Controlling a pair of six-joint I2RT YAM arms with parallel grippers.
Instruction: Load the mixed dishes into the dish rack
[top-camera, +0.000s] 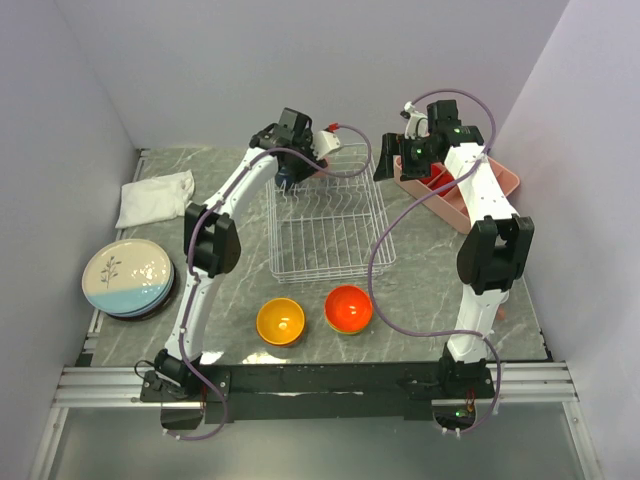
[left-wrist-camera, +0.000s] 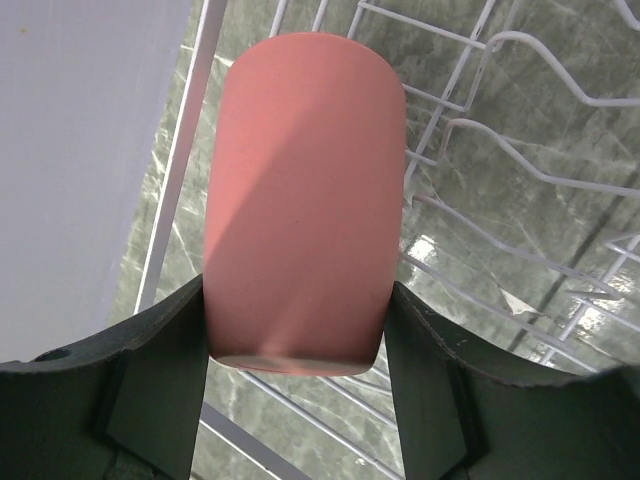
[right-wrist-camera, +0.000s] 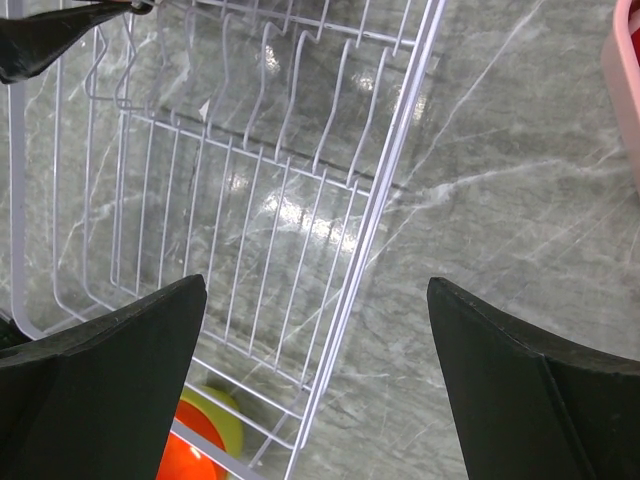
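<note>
The white wire dish rack (top-camera: 330, 268) stands mid-table. At its back, my left gripper is around a pink cup (left-wrist-camera: 300, 190), which fills the space between its fingers inside the rack; whether the fingers press on it is unclear. A dark blue cup (top-camera: 284, 180) is partly hidden beneath the left arm. My right gripper hangs open and empty over the rack's right side. An orange bowl (top-camera: 349, 309) and a yellow bowl (top-camera: 280, 320) sit in front of the rack.
Stacked plates (top-camera: 125, 275) lie at the left, below a folded white cloth (top-camera: 155, 197). A pink bin (top-camera: 505, 182) with red items stands at back right, partly behind the right arm. Walls bound the back and both sides.
</note>
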